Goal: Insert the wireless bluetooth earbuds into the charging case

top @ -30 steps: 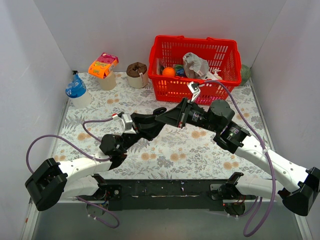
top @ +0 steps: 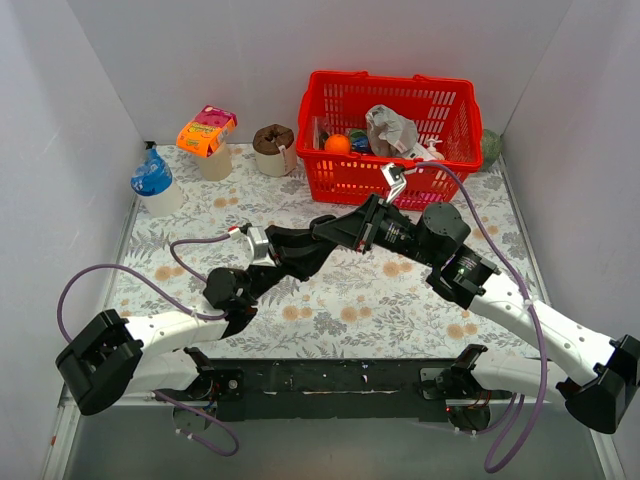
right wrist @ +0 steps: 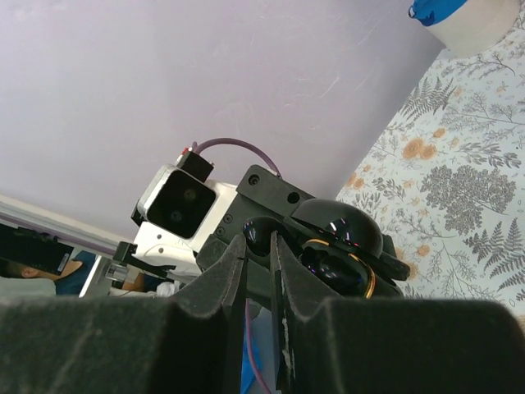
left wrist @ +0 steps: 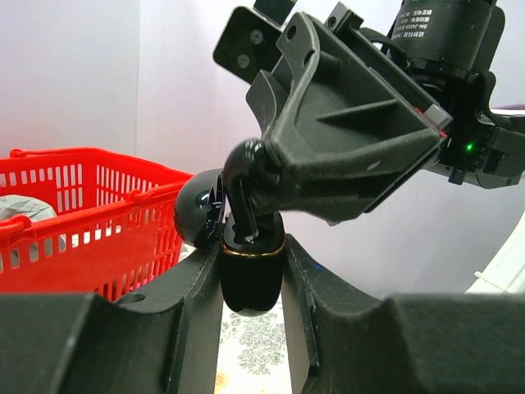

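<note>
The black charging case (left wrist: pixel 253 283), with a gold line around its rim, stands clamped between the left gripper's fingers (left wrist: pixel 193 304); my left gripper (top: pixel 312 245) is shut on it. Its rounded lid (left wrist: pixel 199 207) is raised. A glossy black earbud (right wrist: pixel 261 233) is pinched at the tips of my right gripper, which is shut on it. In the left wrist view this earbud (left wrist: pixel 238 185) points stem-down, its lower end at the case's opening. How deep it sits cannot be told. From the top view, the grippers hide most of the case and the earbud.
A red basket (top: pixel 400 185) with several items stands behind the grippers. Cups (top: pixel 275 160) and a blue-topped container (top: pixel 160 195) line the back left. The patterned table (top: pixel 330 320) is clear below the arms.
The left arm has shifted slightly to the right. My right gripper has moved only a little near the case, and both grips remain shut on their things.
</note>
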